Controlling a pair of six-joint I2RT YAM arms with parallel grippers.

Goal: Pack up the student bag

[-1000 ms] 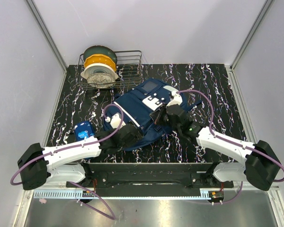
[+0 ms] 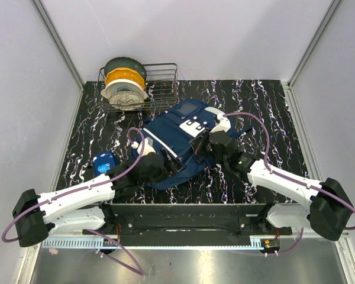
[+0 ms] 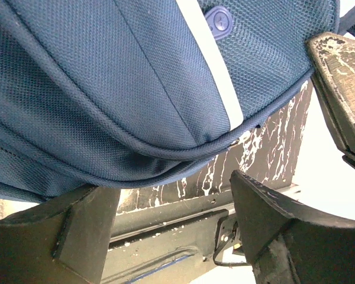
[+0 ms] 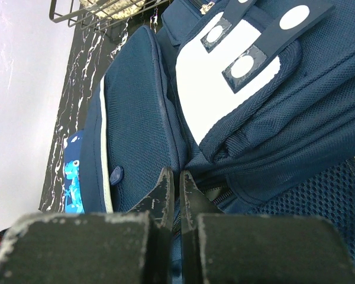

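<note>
A navy student bag with white patches and a white stripe lies on the black marble-patterned mat. My left gripper stands open at the bag's piped lower edge, with nothing visibly held. My right gripper is shut at a seam beside the white patch; I cannot tell whether any fabric is between its tips. A blue pouch with a cartoon creature lies left of the bag.
A wire rack with several plates stands at the back left. The mat has free room at the right and along the far left.
The left arm has shifted a little, its wrist moving slightly toward the front left of the top view. The right arm and the bag are nearly unchanged.
</note>
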